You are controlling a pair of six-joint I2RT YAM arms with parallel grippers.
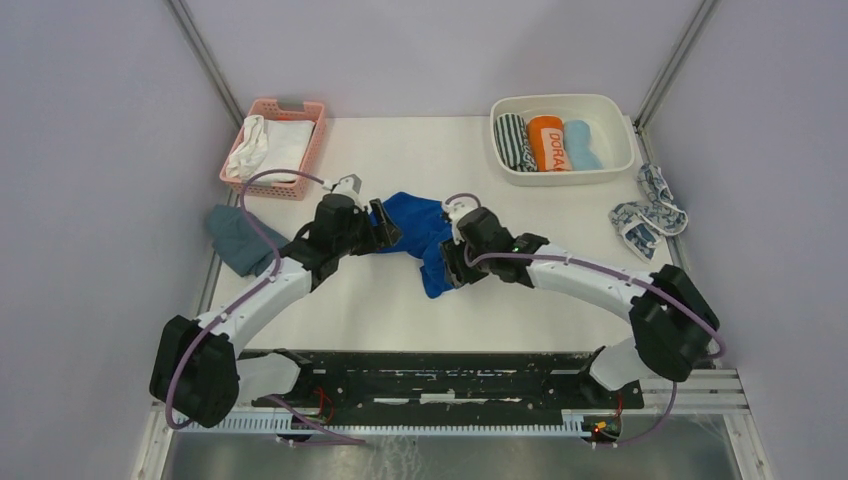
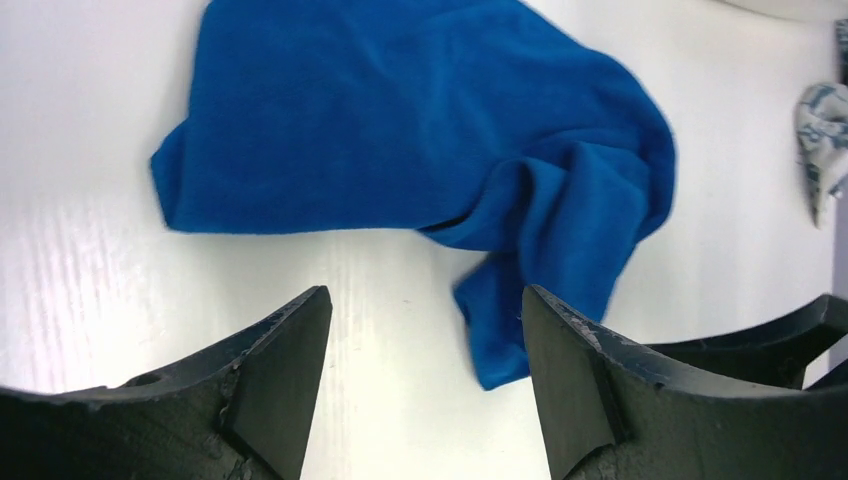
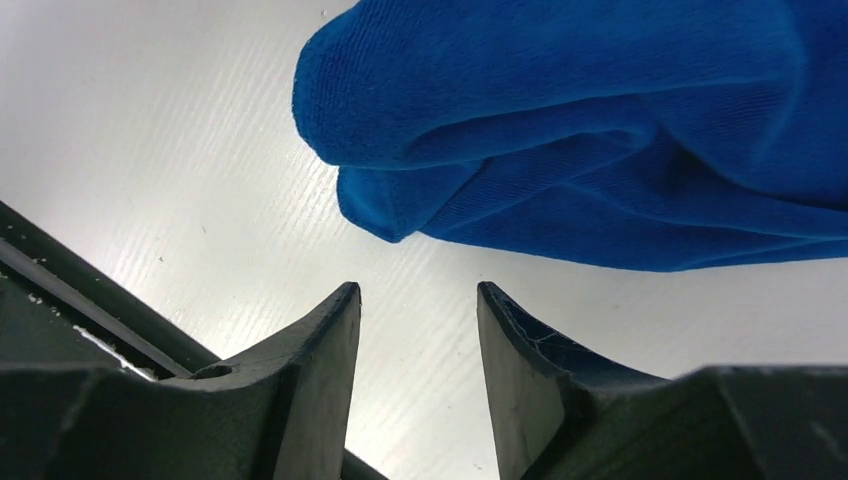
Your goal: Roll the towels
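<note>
A blue towel [image 1: 420,222] lies crumpled in the middle of the white table, partly covered by both arms in the top view. The left wrist view shows its broad flat part [image 2: 330,120] and a bunched, folded end that reaches towards the front. My left gripper [image 1: 385,225] is open above the towel's left side, nothing between its fingers. Over the front end of the towel stands my right gripper [image 1: 457,270], likewise open and empty. In the right wrist view a folded edge of the towel [image 3: 400,200] lies just beyond the right fingertips [image 3: 345,300].
At the back right a white bin [image 1: 560,179] holds rolled towels: striped, orange and light blue. A pink basket [image 1: 313,145] with white cloths stands at the back left. A grey-blue cloth [image 1: 243,240] lies at the left edge, a patterned one [image 1: 650,215] at the right.
</note>
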